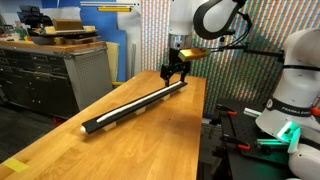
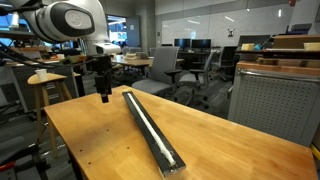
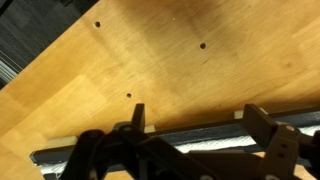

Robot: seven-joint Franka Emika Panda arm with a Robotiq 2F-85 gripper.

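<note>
A long black bar with a white strip along it [image 1: 133, 108] lies across the wooden table. My gripper [image 1: 175, 77] hangs above the table, near the bar's far end, with open fingers pointing down. In exterior view 2 the bar [image 2: 152, 130] runs away from the camera, and the gripper [image 2: 102, 92] is to its left. The wrist view shows the fingers [image 3: 138, 116] spread wide and nothing held. Low in that view, the bar [image 3: 205, 137] passes behind the gripper, which partly hides it.
The wooden table [image 1: 150, 150] is otherwise mostly bare, with a yellow patch [image 1: 14, 164] at its near left. A stool [image 2: 50, 90] and office chairs [image 2: 165, 65] stand beyond it. Small dark holes or spots dot the tabletop.
</note>
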